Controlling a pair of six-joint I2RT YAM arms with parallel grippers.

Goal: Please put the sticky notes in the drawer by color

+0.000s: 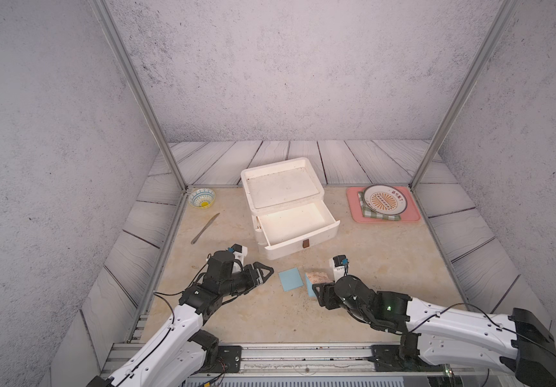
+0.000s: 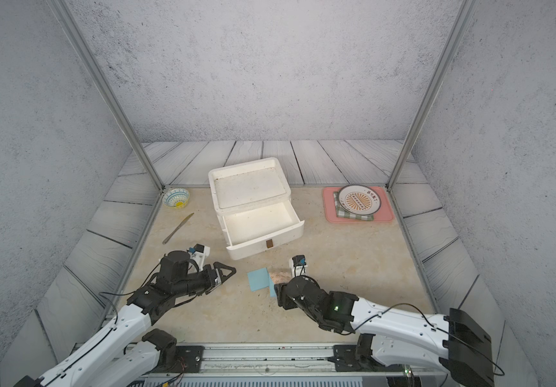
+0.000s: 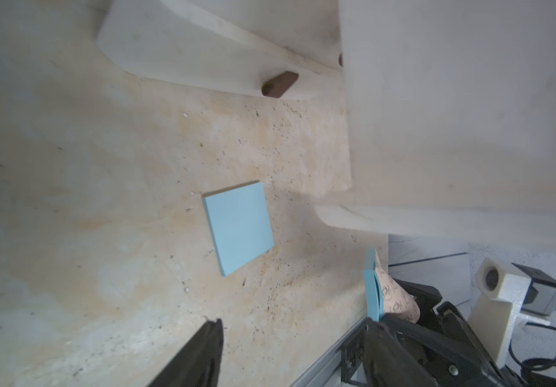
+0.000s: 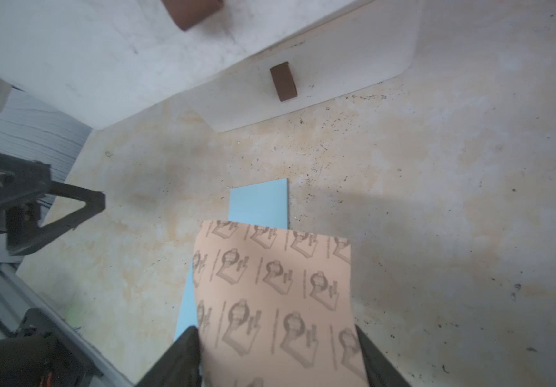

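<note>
A blue sticky-note pad (image 1: 290, 278) lies flat on the table before the white drawer box (image 1: 288, 245), whose drawer (image 2: 260, 222) stands pulled out and empty. My right gripper (image 1: 323, 294) is shut on another pad (image 4: 274, 290), with patterned pinkish backing facing the right wrist camera and blue showing along its side, held just right of the flat pad. My left gripper (image 1: 262, 274) hovers left of the flat pad, its fingers parted with nothing between them.
A pink tray (image 1: 411, 216) with a checked cloth and plate stands at the back right. A bowl (image 1: 202, 196) and a knife (image 1: 205, 229) lie at the left. The table at right centre is clear.
</note>
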